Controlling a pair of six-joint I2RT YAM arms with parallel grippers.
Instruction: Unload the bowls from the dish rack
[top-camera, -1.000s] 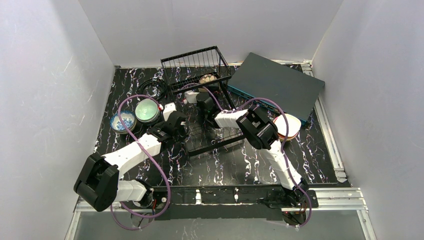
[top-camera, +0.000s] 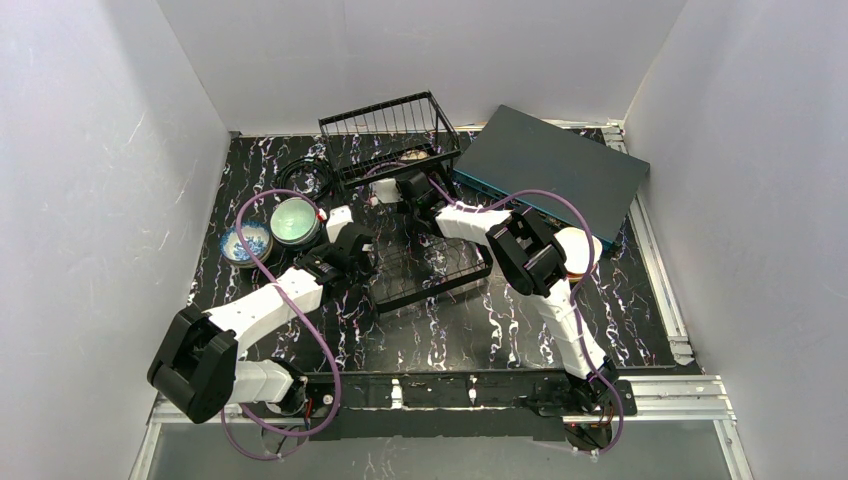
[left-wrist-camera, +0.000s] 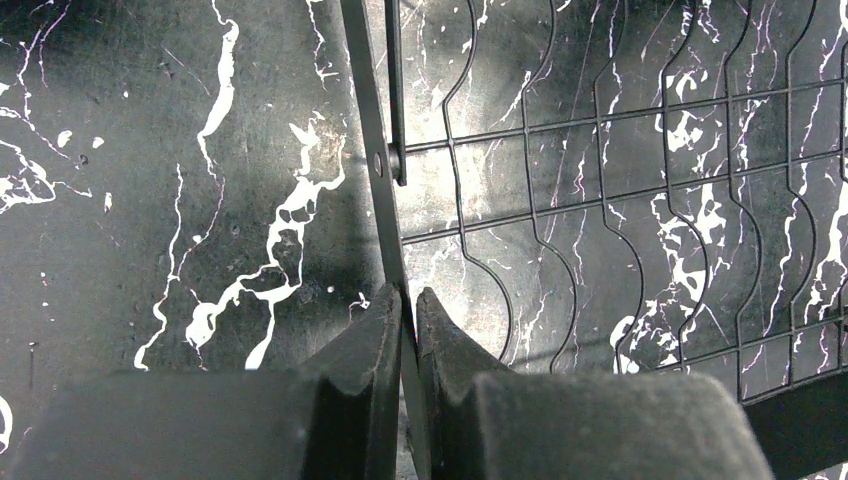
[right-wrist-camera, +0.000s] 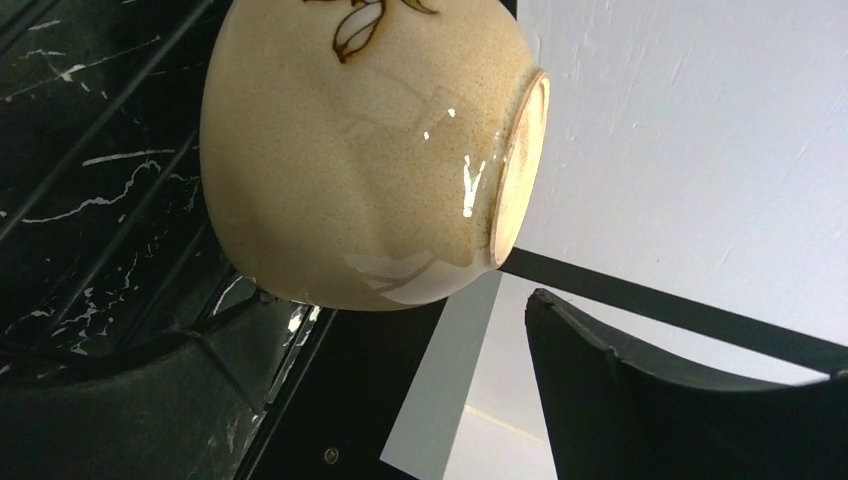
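Note:
A beige bowl with a leaf motif fills much of the right wrist view, tipped on its side with its foot ring facing right. My right gripper stands open with the bowl just ahead; one finger is close to the bowl's lower edge, contact unclear. From above, only a sliver of that bowl shows behind the upper tier of the black dish rack. My left gripper is shut on the thin side bar of the rack, at the rack's left side.
Stacked green bowls and blue-patterned bowls stand left of the rack. A coiled black cable lies behind them. White dishes sit right, beside the right arm, with a large dark box behind. The rack's lower wires look empty.
My right arm has shifted slightly rightward. The left gripper stays on the rack bar.

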